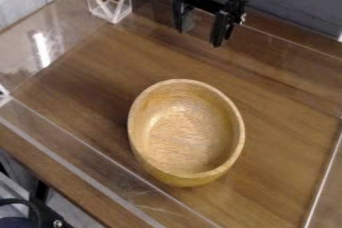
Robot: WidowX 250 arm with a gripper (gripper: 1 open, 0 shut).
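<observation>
A round, light wooden bowl (186,137) sits empty in the lower middle of the brown wooden tray floor. At the top centre is my black gripper (202,24), open, its two fingers pointing down above the back of the tray, well behind the bowl, with nothing visible between them.
Clear plastic walls (40,47) edge the tray on the left and along the back. A small clear angular piece (110,4) stands at the back left corner. The wooden floor around the bowl is otherwise bare.
</observation>
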